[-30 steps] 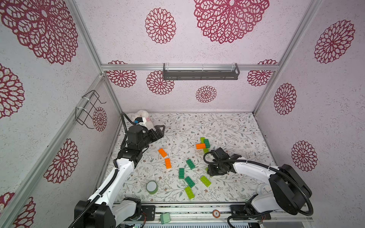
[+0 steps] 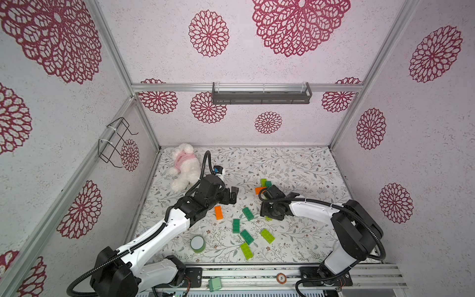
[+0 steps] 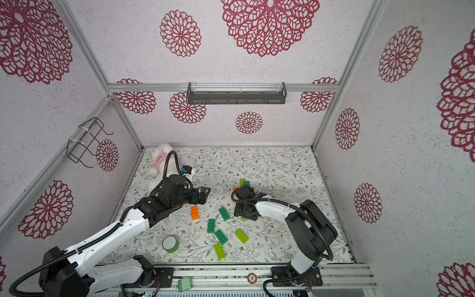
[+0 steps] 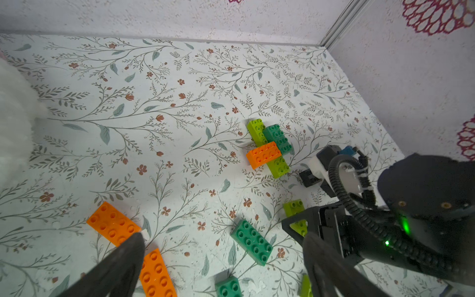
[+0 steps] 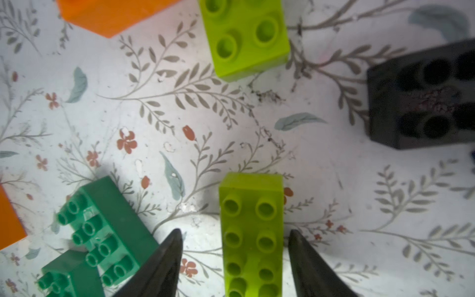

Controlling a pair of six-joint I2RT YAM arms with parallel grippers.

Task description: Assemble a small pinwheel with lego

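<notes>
Orange, green and lime bricks are spread over the floral table. A cluster of lime, dark green and orange bricks (image 4: 262,155) sits at centre back. My right gripper (image 3: 246,212) is low over a lone lime brick (image 5: 251,232), its fingers standing apart on either side of it; whether they touch it is unclear. My left gripper (image 2: 229,195) hangs open in the air left of the cluster. Loose dark green bricks (image 4: 250,240) and orange bricks (image 4: 112,223) lie below it.
A white plush toy (image 2: 188,170) sits at the back left. A green tape roll (image 2: 197,243) lies at the front left. The back right of the table is clear.
My left gripper has moved right and toward the front, away from the plush toy. My right gripper has shifted a little back and left around the lime brick.
</notes>
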